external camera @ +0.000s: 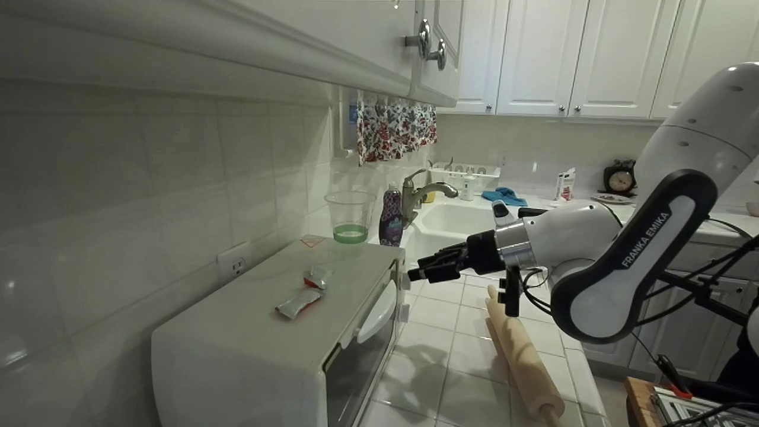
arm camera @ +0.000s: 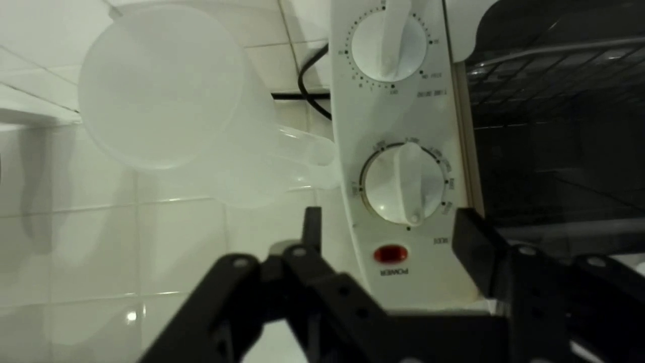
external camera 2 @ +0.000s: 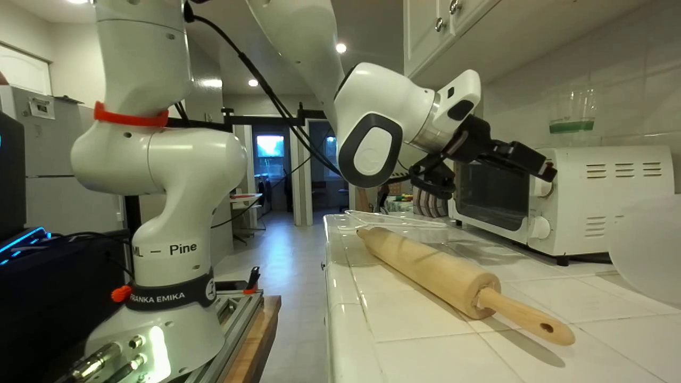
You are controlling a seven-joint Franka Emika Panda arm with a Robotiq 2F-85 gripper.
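Observation:
My gripper is part open, its two dark fingers apart with nothing held between them. In the wrist view the gap lies over the control panel of the white toaster oven [arm camera: 417, 272]. A lower knob [arm camera: 405, 184] and the red power light [arm camera: 390, 253] show between and just beyond the fingertips, and an upper knob [arm camera: 388, 45] is farther off. From the side, the gripper [external camera: 413, 274] is near the oven's front right corner, above the counter. Whether a finger touches the oven cannot be told.
A wooden rolling pin [external camera 2: 434, 268] lies along the counter's front side. Beside the oven lies a translucent pitcher [arm camera: 160, 91] on its side. On the oven top are small packets [external camera: 299, 302] and a clear green-bottomed cup [external camera: 350, 220]. A purple soap bottle [external camera: 391, 217] stands by the sink.

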